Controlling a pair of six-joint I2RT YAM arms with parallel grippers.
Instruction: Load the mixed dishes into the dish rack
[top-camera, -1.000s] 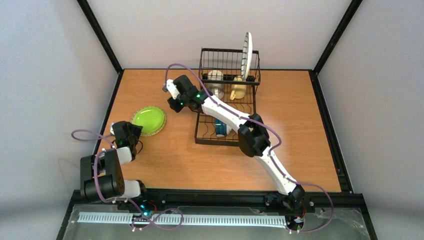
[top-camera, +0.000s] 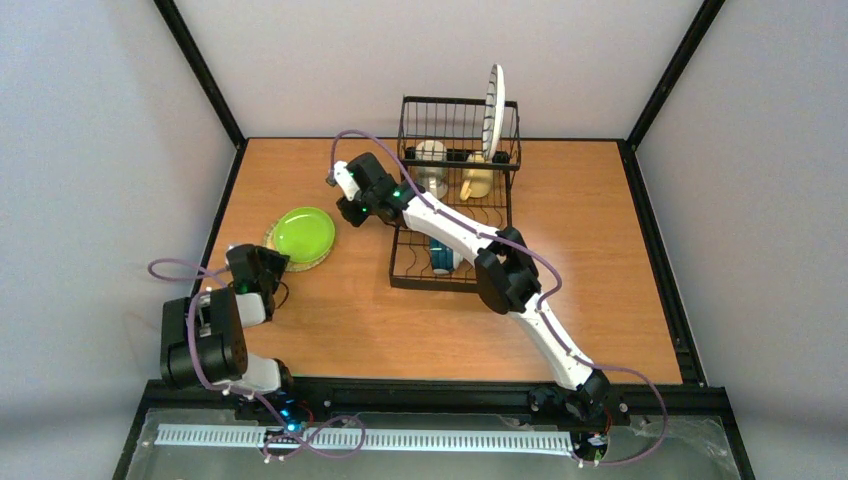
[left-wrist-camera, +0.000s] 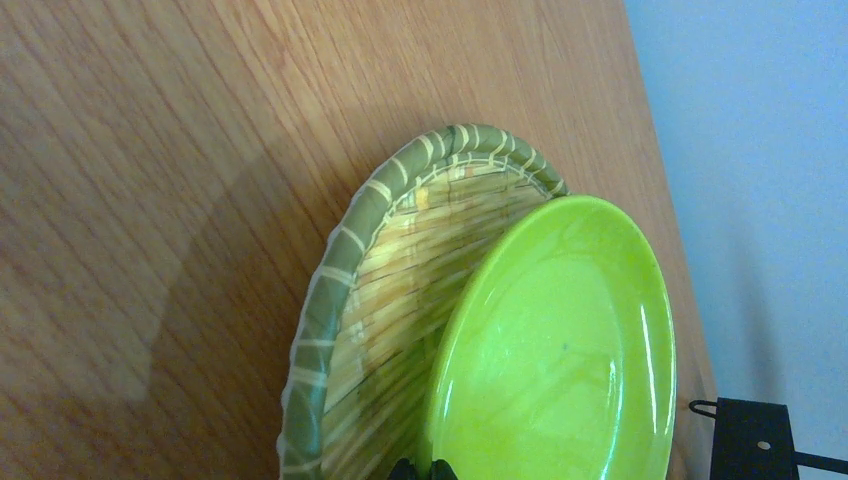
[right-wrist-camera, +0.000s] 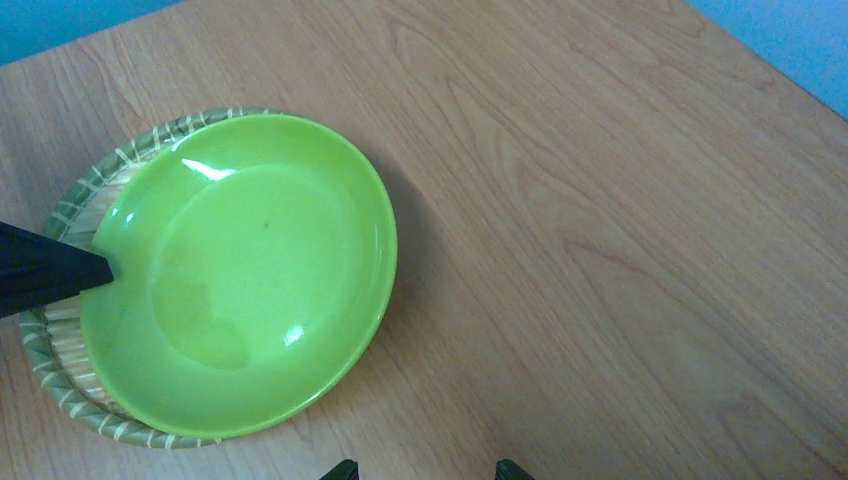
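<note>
A green plate (top-camera: 304, 233) is tilted up out of a shallow woven basket (left-wrist-camera: 318, 350), its far side reaching past the basket's rim. My left gripper is shut on the near rim of that plate. In the right wrist view the same green plate (right-wrist-camera: 265, 270) has one dark left finger (right-wrist-camera: 60, 268) at its edge. Over the table, left of the black dish rack (top-camera: 435, 284), my right gripper stands open with only bare wood between its fingertips. The right forearm covers part of the rack.
A white plate (top-camera: 494, 112) stands upright in the rack's upper tier at right. Inside the rack are a yellow mug (top-camera: 477, 181), a pale cup (top-camera: 431, 152) and a blue mug (top-camera: 440, 257). Table (top-camera: 590, 250) right of the rack is clear.
The plate has tilted and shifted toward the right arm, uncovering more of the basket. The right arm has barely moved.
</note>
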